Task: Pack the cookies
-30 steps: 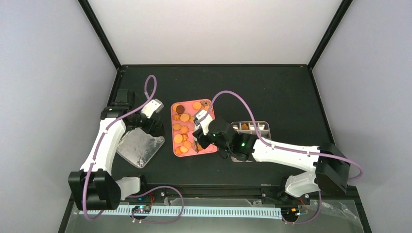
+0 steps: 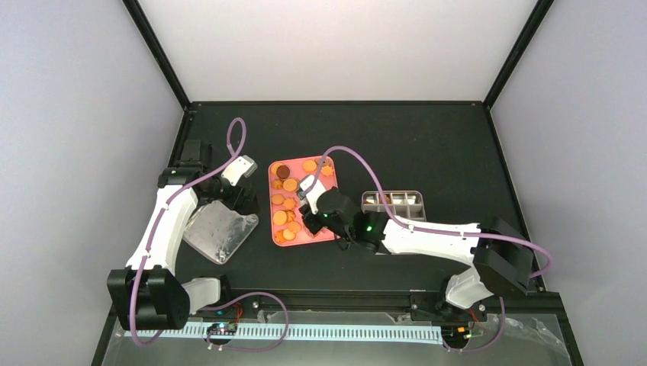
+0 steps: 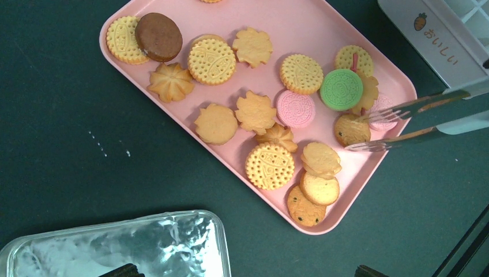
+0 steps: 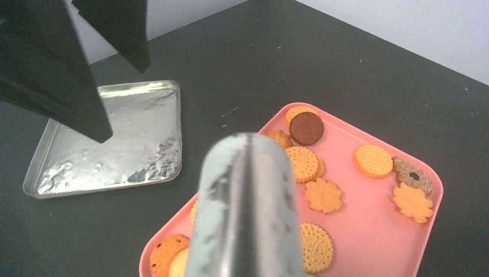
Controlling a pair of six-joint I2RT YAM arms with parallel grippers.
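Assorted cookies lie on a pink tray [image 2: 276, 238] in the middle of the table, among them a chocolate one [image 3: 158, 37], a green one [image 3: 341, 89] and pink ones [image 3: 296, 109]. My right gripper [image 2: 309, 217] is over the tray's right part; in the left wrist view its metal tongs [image 3: 403, 115] reach in above a speckled round cookie [image 3: 350, 131] near a pink one. Whether anything is between them is unclear. My left gripper [image 2: 243, 204] hangs left of the pink tray, its fingers apart at the bottom of its wrist view, nothing between them.
A foil-lined metal tray [image 2: 210, 236] lies front left, under the left arm. A sectioned container [image 2: 412, 203] with some items in it stands right of the pink tray, partly under the right arm. The back of the table is clear.
My right arm and gripper have shifted slightly left over the pink tray. The left arm has not moved.
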